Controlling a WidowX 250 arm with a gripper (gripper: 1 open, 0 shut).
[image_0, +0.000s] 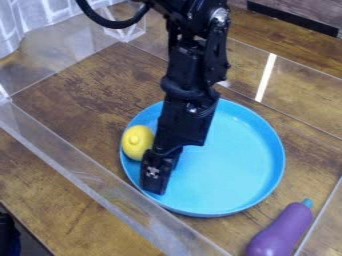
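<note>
A black gripper reaches down from the top of the camera view into a blue plate, its fingertips low over the plate's left part. It stands open. Just left of it a yellow ball-like object rests at the plate's left side, partly behind the gripper. Whether the fingers touch it is hard to tell.
A purple eggplant-like object lies at the lower right, outside the plate. A clear plastic edge runs along the lower left. Bare wooden surface lies left and right of the plate.
</note>
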